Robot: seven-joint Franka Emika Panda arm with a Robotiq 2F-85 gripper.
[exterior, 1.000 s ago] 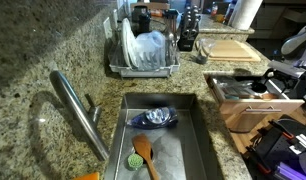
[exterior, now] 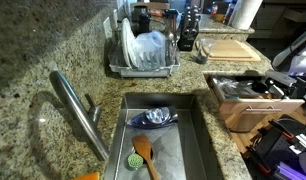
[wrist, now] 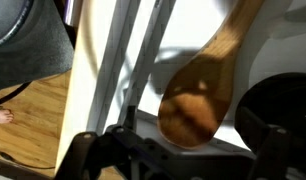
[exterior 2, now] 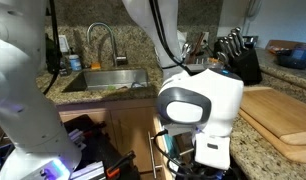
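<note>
A wooden spoon (wrist: 198, 100) lies in an open drawer, its broad bowl towards the bottom of the wrist view. My gripper is open above it, one dark finger on either side of the spoon's bowl. Nothing is gripped between them. Beside the spoon is a round black utensil (wrist: 278, 105), partly covered by the right finger. The pulled-out drawer (exterior: 238, 108) is at the right in exterior view 1, with my gripper over its far end. In exterior view 2 the white arm (exterior 2: 198, 105) hides the gripper's fingertips.
Left of the drawer is a sink (exterior: 183, 104) holding a wooden spatula (exterior: 145, 150), a green-headed utensil and a blue item (exterior: 153, 118). A dish rack (exterior: 148, 55), cutting board (exterior: 228, 50) and knife block (exterior 2: 241, 60) occupy the counter. The drawer's walls stand close around the gripper.
The arm at the right of exterior view 1 has come down slightly towards the drawer. The sink's contents and the counter items look unmoved.
</note>
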